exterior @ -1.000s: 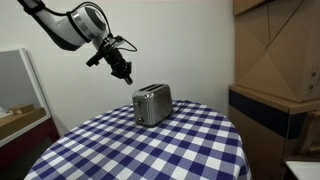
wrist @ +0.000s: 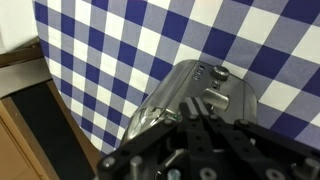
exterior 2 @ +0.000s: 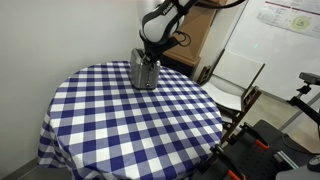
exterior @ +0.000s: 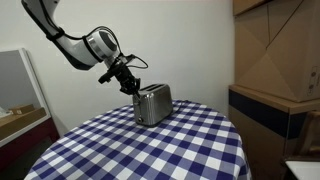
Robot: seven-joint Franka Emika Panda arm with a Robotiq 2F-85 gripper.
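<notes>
A silver toaster stands upright on the round table with the blue and white checked cloth. My gripper is low at the toaster's left end, close to its top edge; whether it touches cannot be made out. In the second exterior view, the gripper covers part of the toaster. From the wrist, the toaster's end with its lever and knob lies just beyond the gripper. The gripper looks shut, with nothing visible between its fingers, though the tips are dark and hard to make out.
The checked tablecloth is bare around the toaster. A white chair stands beyond the table in the second exterior view. Tall brown cardboard panels rise at the right of the first exterior view.
From above and to the left, my gripper has come down to the toaster's left end. The toaster has not moved.
</notes>
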